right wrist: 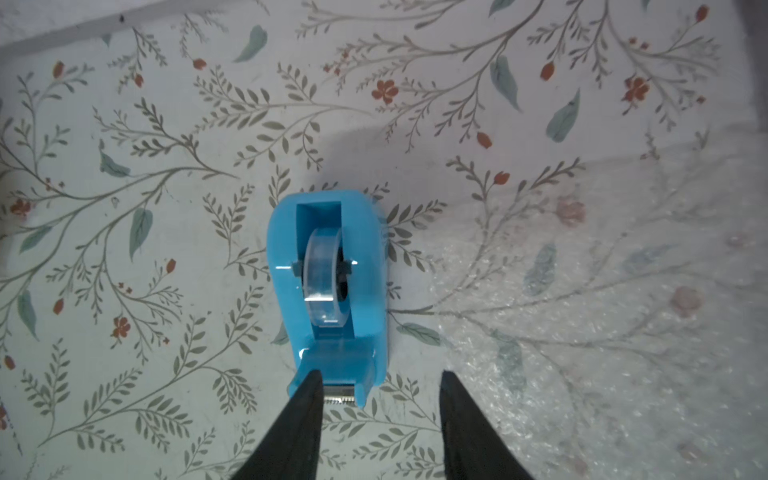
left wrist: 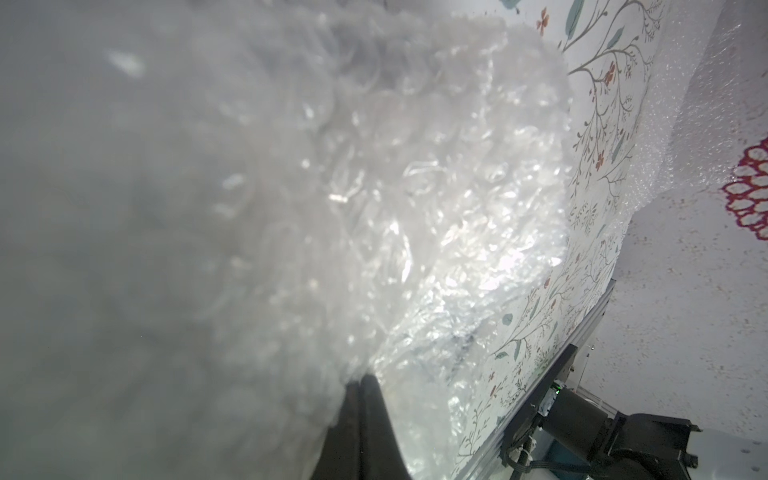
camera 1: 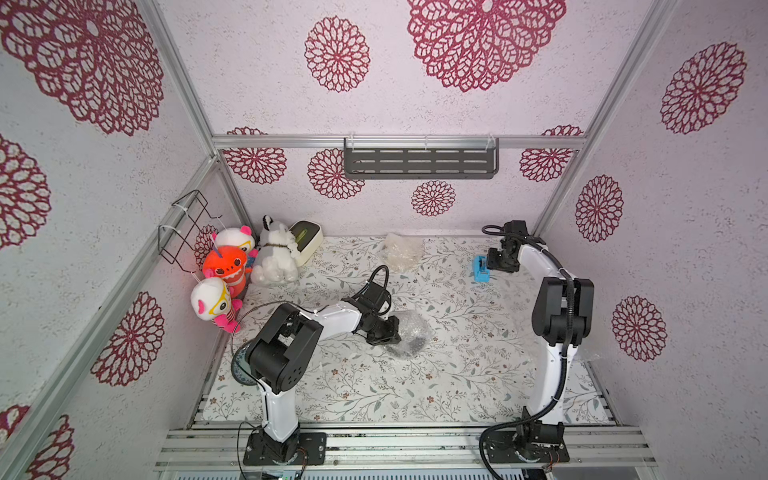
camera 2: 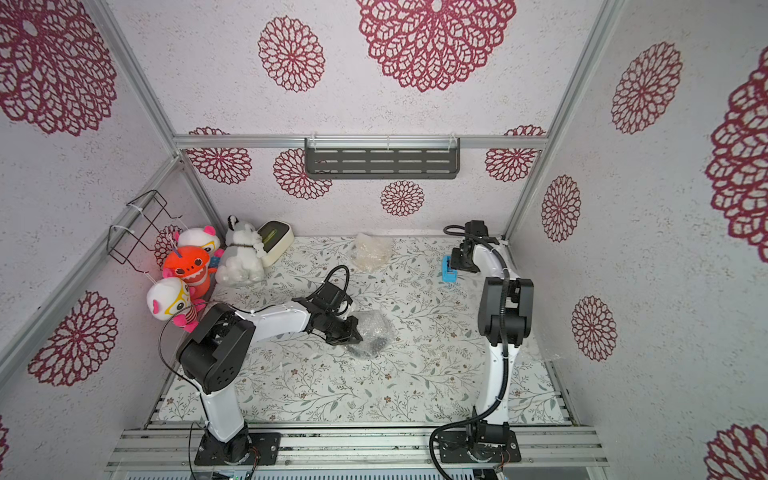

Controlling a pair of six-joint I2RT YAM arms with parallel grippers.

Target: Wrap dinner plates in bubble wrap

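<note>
At the middle of the table lies a bubble-wrap bundle (camera 1: 413, 334); whatever is inside it cannot be made out. My left gripper (camera 1: 394, 339) rests at the bundle's left side, its fingertips together against the bubble wrap (left wrist: 448, 192) in the left wrist view. No clear fold shows between them. Toward the back right stands a blue tape dispenser (right wrist: 368, 264) with a roll of clear tape. Over its right side is my right gripper, fingers apart and nothing between them; the dispenser's cutter end shows just beyond the left finger.
A sheet of bubble wrap (right wrist: 608, 344) covers the table right of the dispenser. Another crumpled piece (camera 1: 403, 251) lies at the back. Plush toys (camera 1: 228, 268), a green-topped box (camera 1: 305, 237) and a patterned plate (camera 1: 241, 366) line the left. The front middle is clear.
</note>
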